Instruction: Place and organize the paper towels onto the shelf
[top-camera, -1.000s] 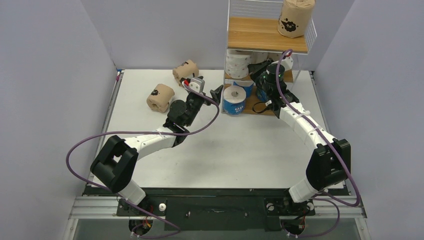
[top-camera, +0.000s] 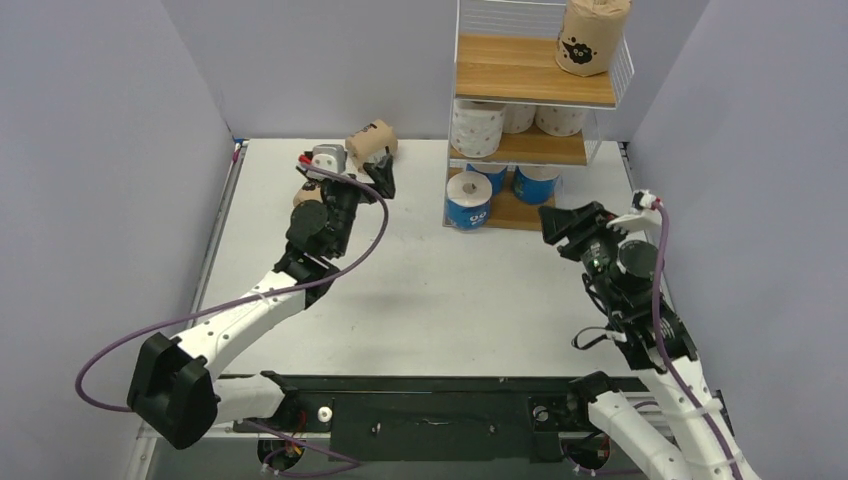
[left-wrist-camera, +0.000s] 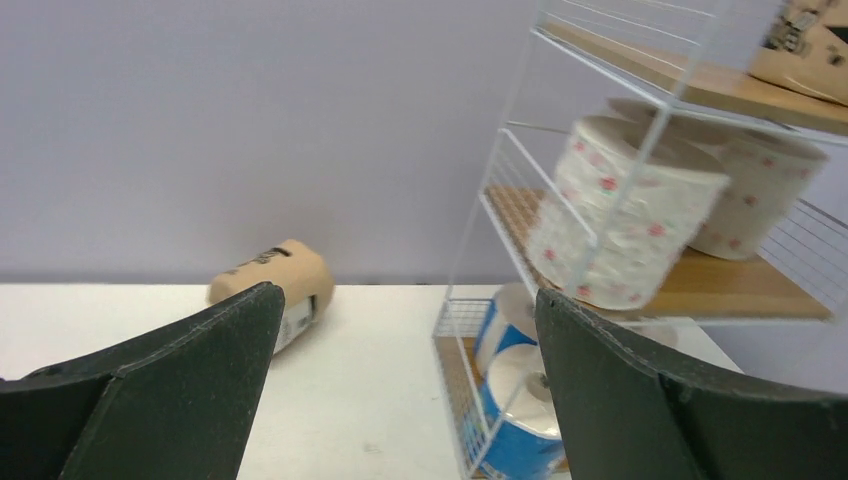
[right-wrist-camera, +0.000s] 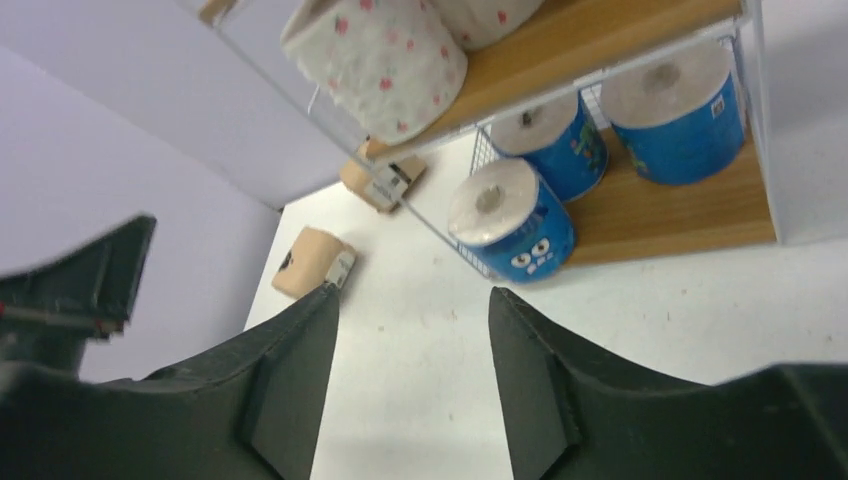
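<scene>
Two brown paper towel rolls lie at the table's back left; one roll shows clearly in the top view, while the other is mostly behind my left arm. Over that area my left gripper is open and empty. On the shelf, a brown roll stands on the top board. Spotted white rolls fill the middle board, and blue-wrapped rolls stand on the bottom one. My right gripper hangs in front of the shelf's right side, its fingers apart with nothing between them.
Thin white wire sides bound the shelf. The left half of the top board is bare. The white table is clear across its middle and front. Grey walls enclose the back and sides.
My right arm has drawn back from the middle board, toward the front right. The left arm has swung left toward the brown rolls, covering much of one of them. The rolls look unmoved.
</scene>
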